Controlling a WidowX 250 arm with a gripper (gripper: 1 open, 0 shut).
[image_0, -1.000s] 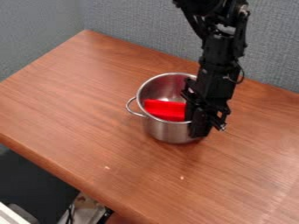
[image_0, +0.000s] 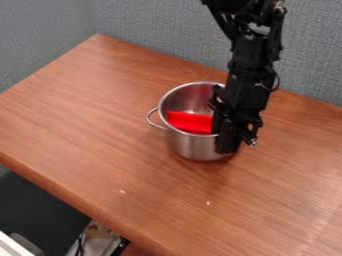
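Observation:
A steel pot (image_0: 197, 145) with a loop handle stands on the wooden table (image_0: 94, 140), holding a red object (image_0: 190, 122). My black gripper (image_0: 234, 135) is lowered at the pot's right rim; whether its fingers are open, or hold anything, is hard to make out against the dark body.
Bare tabletop surrounds the pot on the left and front. Grey partitions stand behind the table. Below the near left edge are a dark floor and some white and metal items (image_0: 20, 245).
The pot and my gripper are almost unchanged; the red object appears to have shifted very slightly.

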